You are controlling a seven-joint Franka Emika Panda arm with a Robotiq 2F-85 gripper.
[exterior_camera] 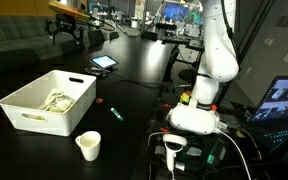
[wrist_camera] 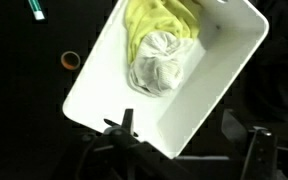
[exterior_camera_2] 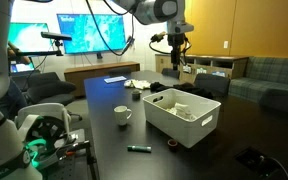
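A white cloth (wrist_camera: 158,64) lies crumpled inside the white box (wrist_camera: 94,85), against a yellow cloth (wrist_camera: 162,18) in the wrist view. From the first exterior side, the white cloth (exterior_camera: 57,101) shows low within the box (exterior_camera: 44,122). High above the box hangs my gripper (exterior_camera: 67,37), its fingers spread apart and nothing between them. The second exterior view also has the gripper (exterior_camera_2: 176,50) well clear of the box (exterior_camera_2: 189,130). Most of the yellow cloth is hidden by the box walls in the exterior views.
A white mug (exterior_camera: 89,146) and a green marker (exterior_camera: 117,114) are on the dark table near the box. A small brown ring (exterior_camera_2: 172,143) lies close to the box. Dark fabric (wrist_camera: 274,85) is beside it. Table space right of the marker is clear.
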